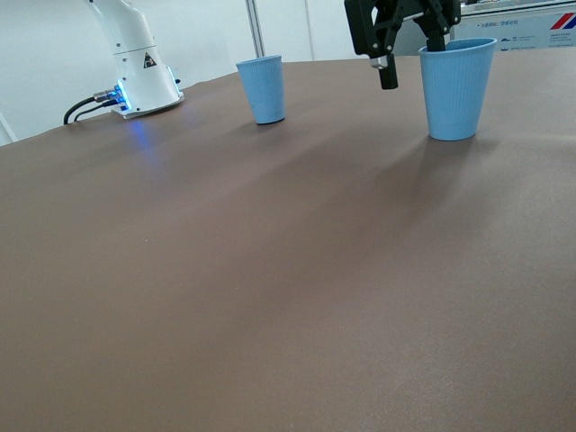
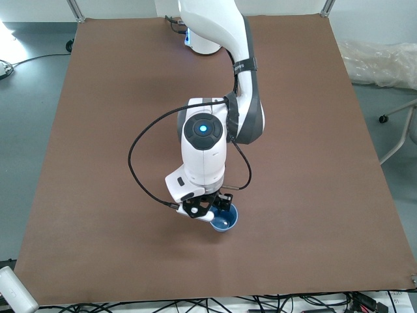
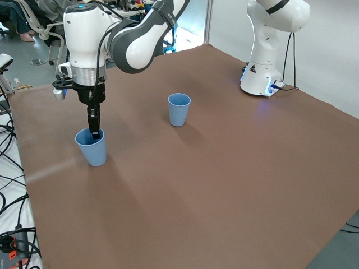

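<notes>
A light blue cup (image 3: 91,150) stands on the brown table, with my gripper (image 3: 94,133) reaching down into its mouth; in the top view the black fingers straddle the rim of this cup (image 1: 455,99), one inside it and one outside. In the left view the cup (image 2: 224,222) is partly hidden under my gripper. The fingers look parted; whether they press on the cup wall I cannot tell. A second blue cup (image 3: 178,111) stands apart, farther back on the table, also seen in the top view (image 1: 263,90).
My own white arm (image 3: 259,78) stands at the far edge of the table (image 2: 306,163). Cables lie along the near edge. The rest of the tabletop is clear.
</notes>
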